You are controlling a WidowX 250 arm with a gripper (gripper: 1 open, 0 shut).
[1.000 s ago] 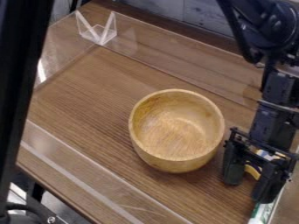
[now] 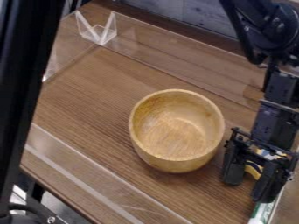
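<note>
My gripper [image 2: 253, 177] is low at the right of the wooden table, just right of a wooden bowl [image 2: 176, 127]. Something yellow [image 2: 253, 167] shows between the dark gripper parts, and a white and green item [image 2: 264, 210] lies under it at the bottom right. The fingers are dark and overlap these things, so whether they are shut on anything is unclear.
A clear, angular plastic object [image 2: 98, 33] is at the back left. The table left of and behind the bowl is clear. A wall runs along the back, and a dark vertical shape fills the left edge.
</note>
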